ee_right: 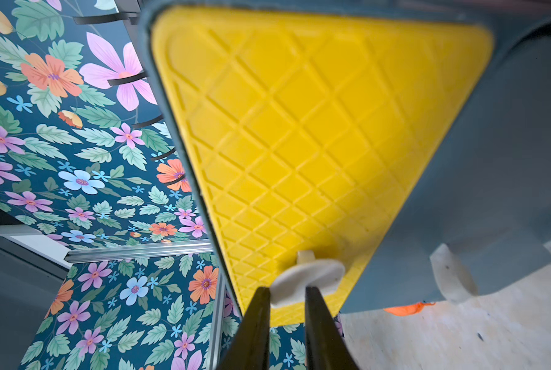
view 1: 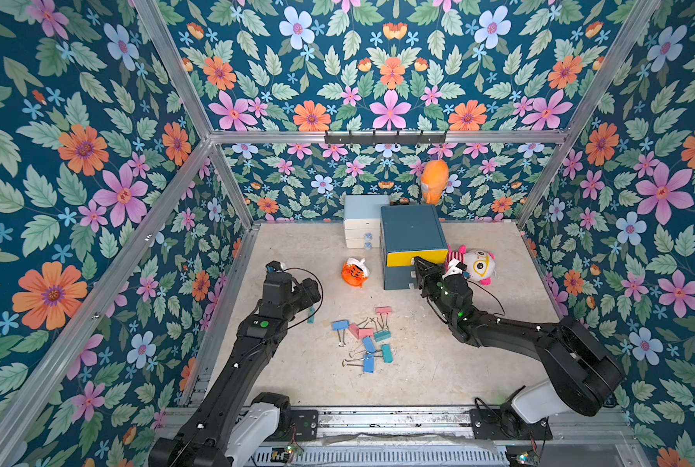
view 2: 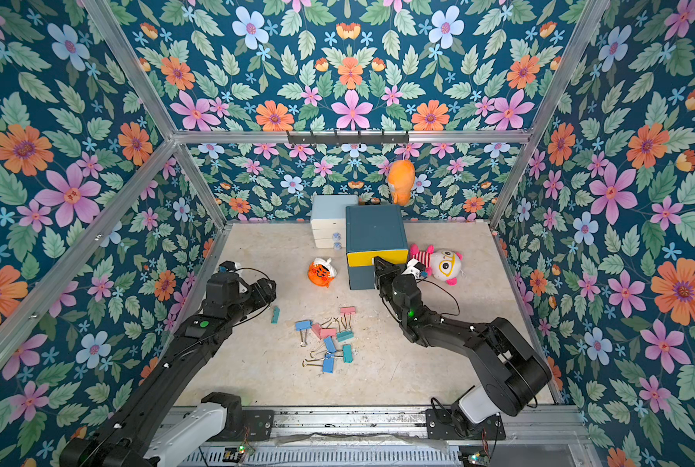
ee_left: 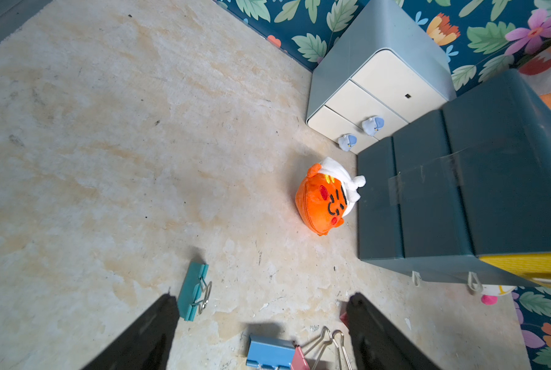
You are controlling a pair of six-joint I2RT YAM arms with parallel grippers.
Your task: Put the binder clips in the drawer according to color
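Observation:
Blue, pink and teal binder clips lie in a loose group [view 1: 368, 364] mid-table. A lone teal clip [ee_left: 192, 291] rests apart, on the left side of the left wrist view. Toward the back stands the dark blue drawer unit [view 1: 411, 229], its yellow-fronted upper drawer [ee_right: 325, 135] apparently closed. My right gripper is at that front, shut on the white drawer handle [ee_right: 325, 275]; how deep the grip goes is hard to see. Above the table's left side, my left gripper is open and empty. The drawer's inside is hidden.
A grey-and-white small cabinet [view 1: 367, 210] stands left of the drawer unit. An orange plush [view 1: 354, 272] sits in front of it, and a pink-and-white plush [view 1: 478, 266] lies to the unit's right. Bare table [view 1: 456, 369] spreads across the front right.

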